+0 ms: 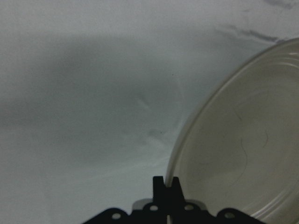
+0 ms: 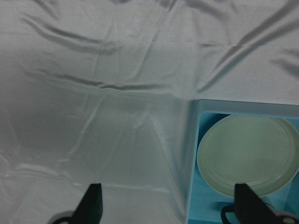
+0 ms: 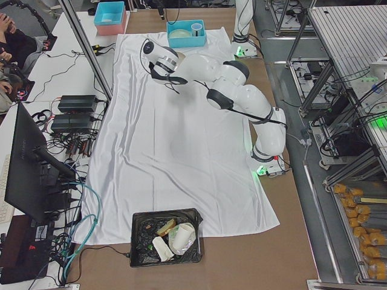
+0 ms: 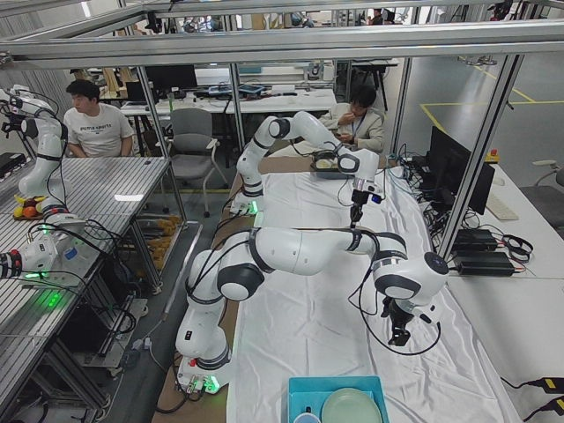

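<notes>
In the left wrist view my left gripper is shut on the rim of a beige plate, which fills the right side of that view over the white cloth. In the camera left view that plate is hidden behind my arms. My right gripper is open, with nothing between its fingers, over the cloth beside the blue bin, which holds a pale green plate and a cup.
A black tray with food and paper waste lies at the near end of the cloth in the camera left view. A monitor and cables line the left side. The middle of the cloth is clear.
</notes>
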